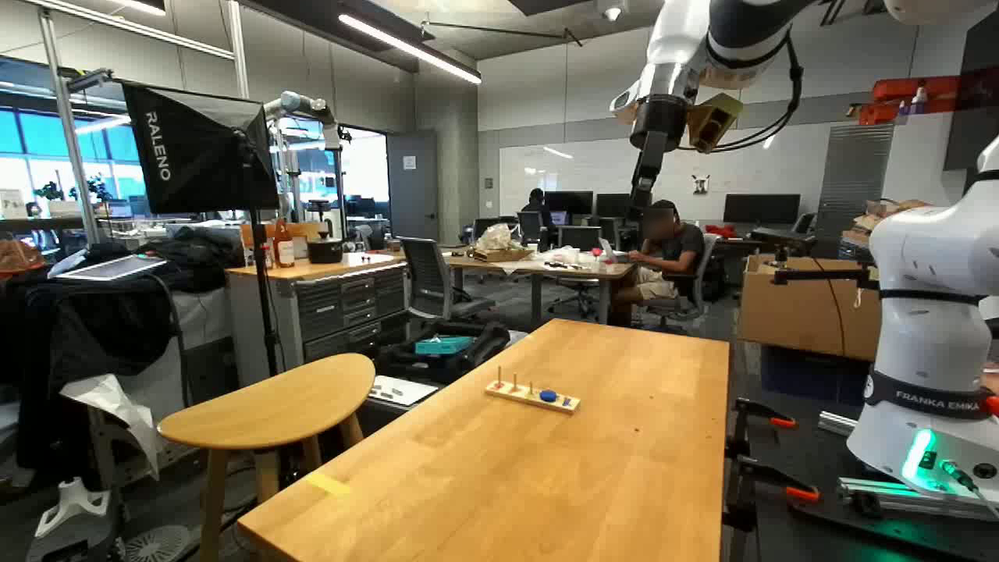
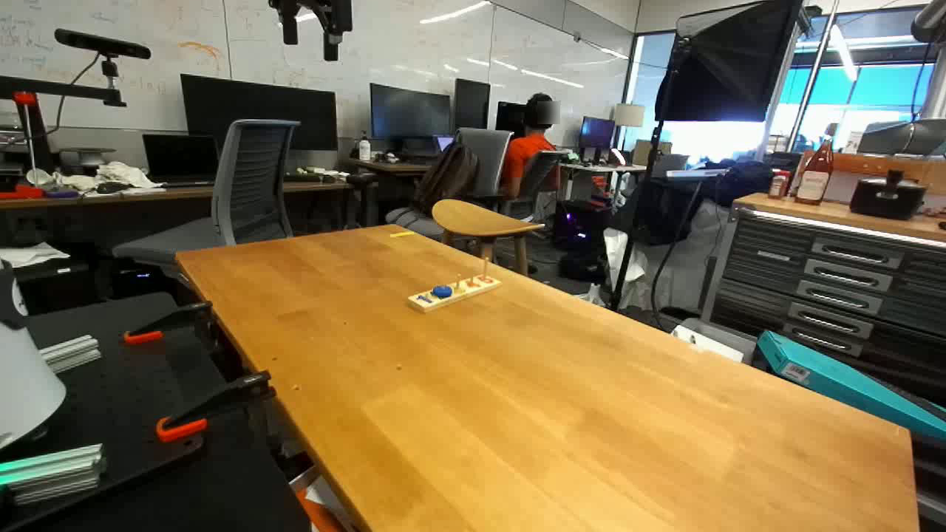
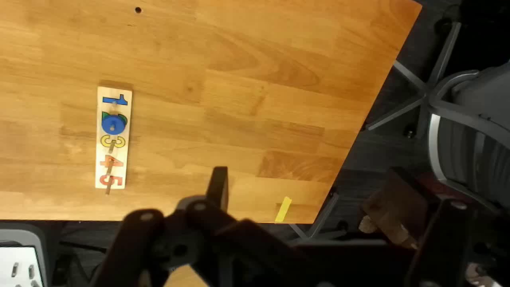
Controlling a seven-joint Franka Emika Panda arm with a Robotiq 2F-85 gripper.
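A wooden peg board [image 3: 110, 165] printed with numbers 1 to 5 lies flat on the table [image 3: 248, 114]. One blue ring [image 3: 113, 124] is on the peg at number 2; the other pegs are bare. In exterior view 1 the board [image 1: 510, 390] is near the table's left edge, with the blue ring [image 1: 548, 396] toward its right end. High above the table hangs my gripper [image 2: 310, 46], well apart from the board. Its dark fingers are spread wide in the wrist view, and nothing shows between them.
A strip of yellow tape [image 3: 283, 209] sticks to a corner of the table. Most of the tabletop is clear. Clamps [image 1: 769, 479] line one long side, and a wooden stool [image 1: 271, 398] stands beside the other. Two seated people are visible in the background of exterior view 1.
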